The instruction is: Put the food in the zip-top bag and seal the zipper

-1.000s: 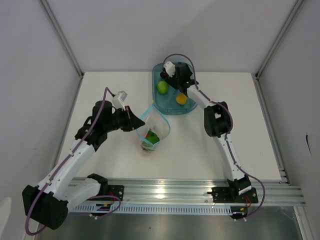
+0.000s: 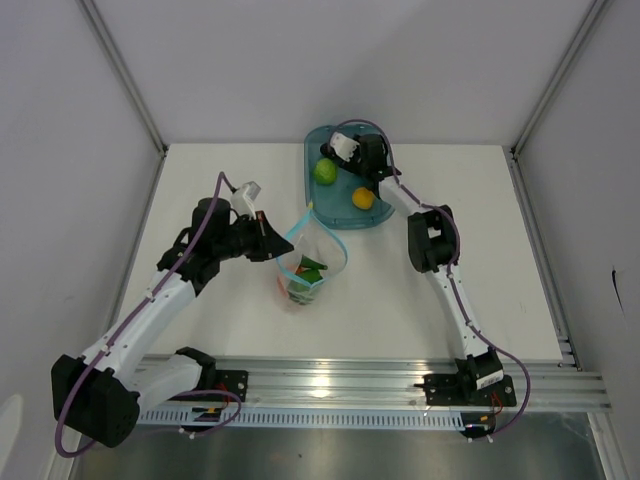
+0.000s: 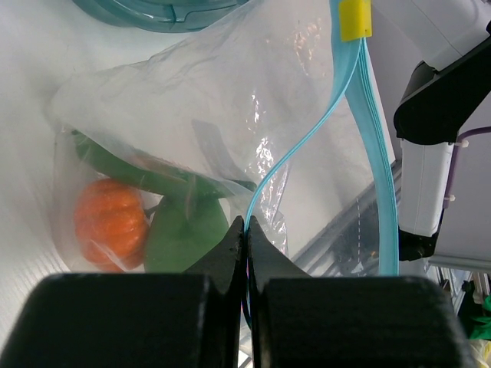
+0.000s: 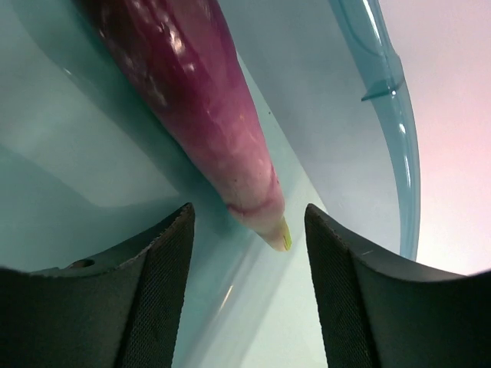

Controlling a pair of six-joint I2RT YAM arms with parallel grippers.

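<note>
The clear zip top bag (image 2: 318,250) stands with its light blue zip rim spread; inside lie an orange pumpkin-like piece (image 3: 112,222), a green pear-shaped piece (image 3: 186,234) and a long green piece (image 3: 130,162). My left gripper is shut on the blue rim at the bag's left side. Over the blue tray (image 2: 318,195), my right gripper is part open, its fingers either side of the pink tip of a long purple vegetable (image 4: 207,115). A gap shows on both sides of that tip. From above, the right wrist hides its fingertips.
In the tray also lie a round green piece (image 2: 325,171) and an orange one (image 2: 363,198). A yellow slider (image 3: 355,19) sits on the bag's zip. Open white table spreads right of the bag and tray.
The left gripper has shifted slightly right and downward in the picture, the bag's rim moving with it. The right gripper has moved a little within the tray area.
</note>
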